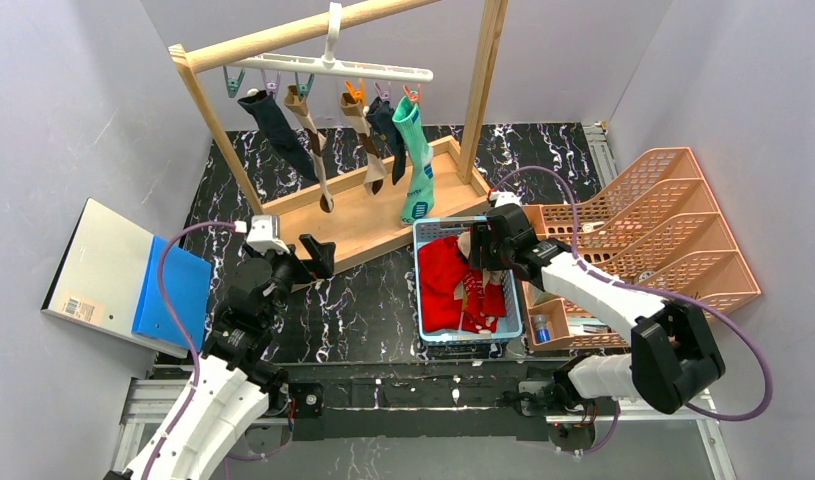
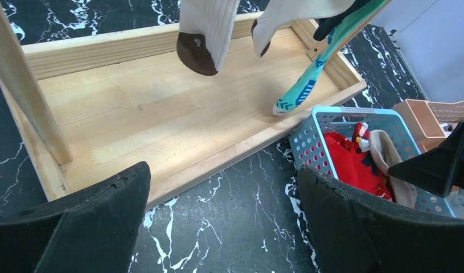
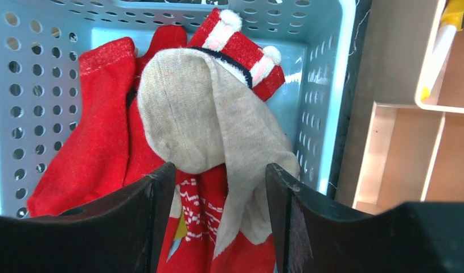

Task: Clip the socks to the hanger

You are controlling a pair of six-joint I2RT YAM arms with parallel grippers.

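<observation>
Socks hang from clips on the white hanger: dark ones, beige-and-brown ones and a teal sock. The blue basket holds red socks and a beige sock. My right gripper is over the basket, fingers apart just above the beige sock, nothing visibly between them. My left gripper stands open and empty in front of the wooden tray, left of the basket.
An orange organizer with small items sits right of the basket. A blue folder and white board lean at the left. The frame's wooden posts rise from the tray. The dark counter is clear between left arm and basket.
</observation>
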